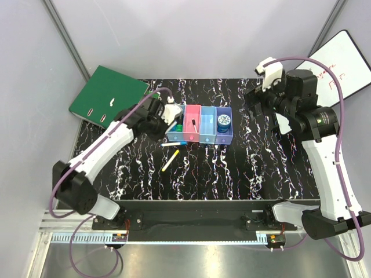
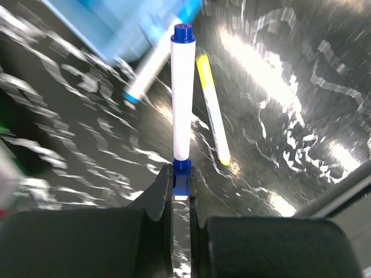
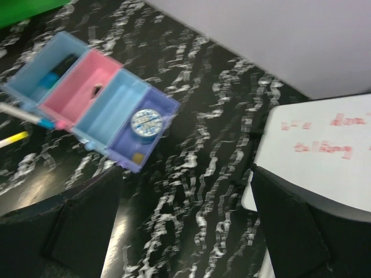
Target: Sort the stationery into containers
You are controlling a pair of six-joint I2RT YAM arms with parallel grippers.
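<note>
In the left wrist view my left gripper is shut on one end of a white marker with dark blue ends [image 2: 183, 92], which points away from the fingers above the table. Below it on the table lie a white marker with a light blue cap [image 2: 152, 65] and a yellow-capped white marker [image 2: 213, 110]. The row of joined containers holds a light blue box [image 1: 175, 136], a pink box [image 1: 192, 133] with a small dark item, another light blue box [image 1: 207, 121], and a purple box [image 1: 225, 139] with a round blue jar [image 1: 224, 122]. My right gripper hangs open and empty, right of the containers.
A green binder [image 1: 107, 95] rests at the back left. At the back right leans a whiteboard [image 1: 336, 69] with red writing. The dark marbled table [image 1: 232, 171] is clear to the right of the containers.
</note>
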